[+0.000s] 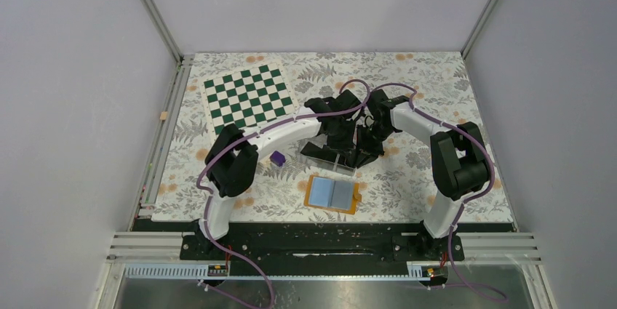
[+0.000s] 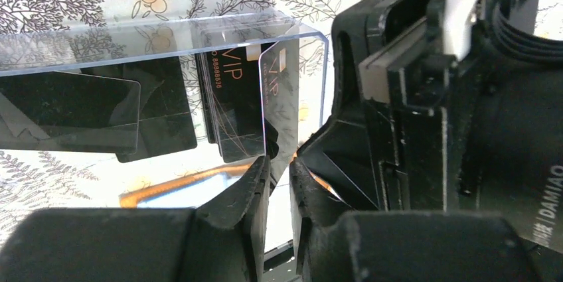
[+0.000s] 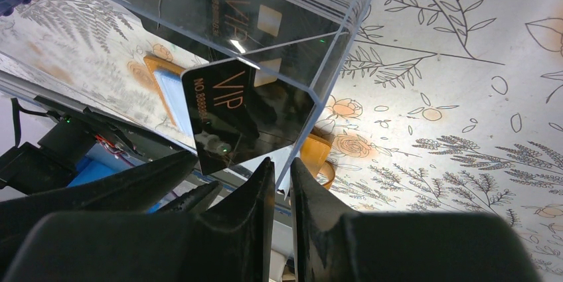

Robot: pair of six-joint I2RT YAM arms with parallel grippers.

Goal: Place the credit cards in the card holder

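Observation:
A clear divided box [image 1: 325, 163] holds black cards in both compartments. My right gripper is shut on one of its clear corner edges. In the right compartment several VIP cards [image 2: 229, 103] stand in a stack, and a front VIP card [image 3: 245, 119] leans away from them. My left gripper is slightly open by that leaning card's lower edge; whether the card touches its fingers is unclear. In the other compartment lie more dark cards [image 2: 73, 113]. An open orange-edged holder [image 1: 333, 194] with pale blue and grey panels rests in front of the box.
A purple object [image 1: 277, 158] sits left of the box, and a green-and-white checkered board [image 1: 247, 98] lies at the back left. Both arms crowd closely over the box. The right side of the patterned table [image 1: 404, 185] is clear.

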